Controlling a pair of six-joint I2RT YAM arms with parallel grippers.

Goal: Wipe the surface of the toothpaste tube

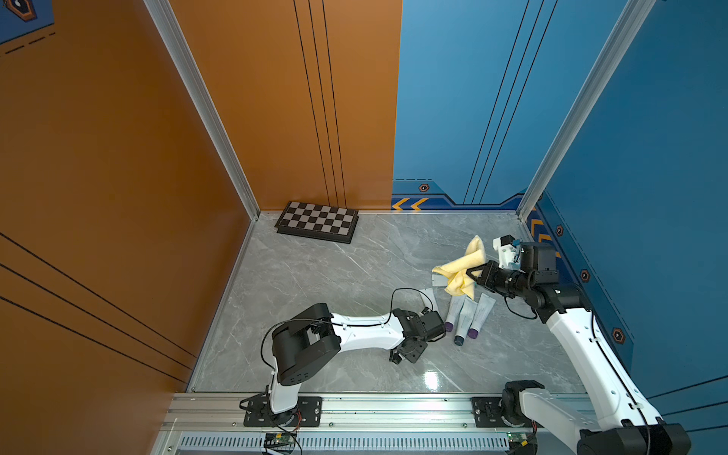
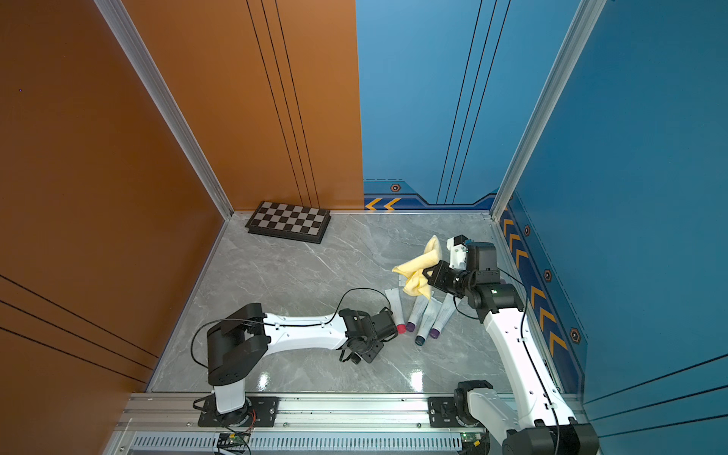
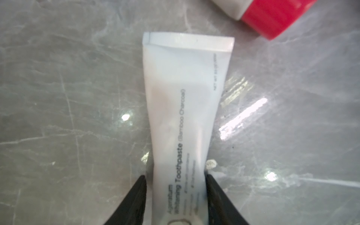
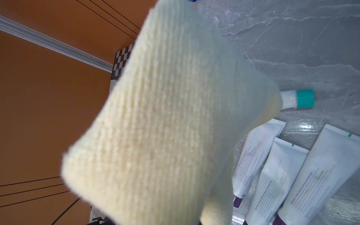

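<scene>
A white toothpaste tube (image 3: pixel 180 123) lies on the marble surface in the left wrist view. The fingers of my left gripper straddle its lower part, apart; whether they touch it is unclear. In the top views this gripper is low at the front centre, largely hiding that tube. My right gripper (image 1: pixel 476 273) is shut on a yellow cloth (image 1: pixel 458 265), raised over the other tubes; the cloth fills much of the right wrist view and hides the fingers.
Several more tubes (image 2: pixel 427 322) lie to the right, with purple, dark, red (image 3: pixel 275 15) and teal (image 4: pixel 304 98) caps. A chessboard (image 1: pixel 317 221) is at the back left. The left and middle of the surface are otherwise clear.
</scene>
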